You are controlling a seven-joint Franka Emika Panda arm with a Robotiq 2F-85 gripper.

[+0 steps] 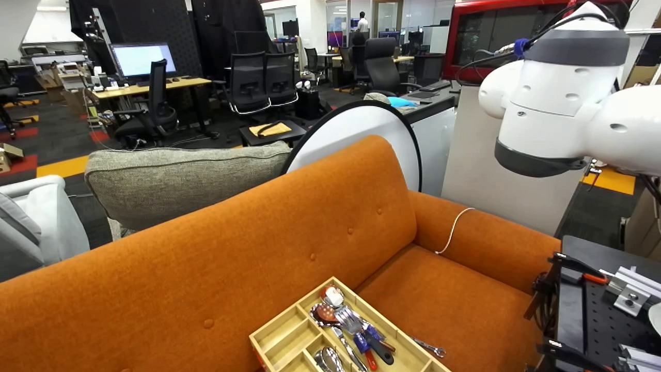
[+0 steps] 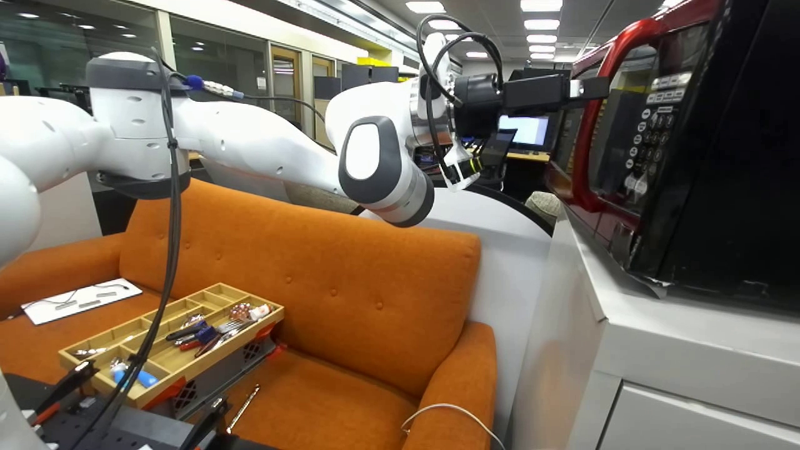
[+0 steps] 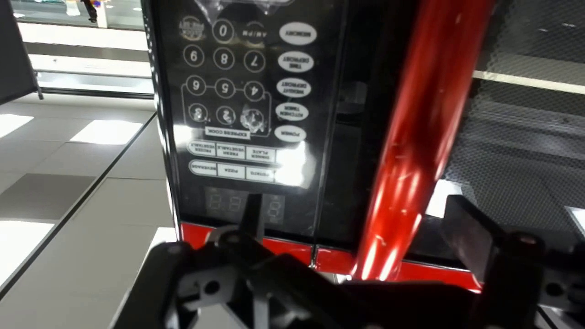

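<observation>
A red microwave (image 2: 671,45) with a black keypad panel (image 3: 236,109) stands on the grey cabinet; its door looks closed. Its curved red handle (image 3: 408,142) runs between the two spread fingers of my gripper in the wrist view, one finger on the keypad side and the other over the door window. From the side, the gripper (image 2: 589,89) reaches level to the upper part of the handle (image 2: 600,112). The fingers are open. Whether either finger touches the handle cannot be told.
Below lies an orange sofa (image 2: 330,270) holding a wooden utensil tray (image 2: 210,359). The grey cabinet (image 2: 675,330) sits under the microwave. Dark cables hang along the arm (image 2: 255,139). Space in front of the door, above the sofa, looks clear.
</observation>
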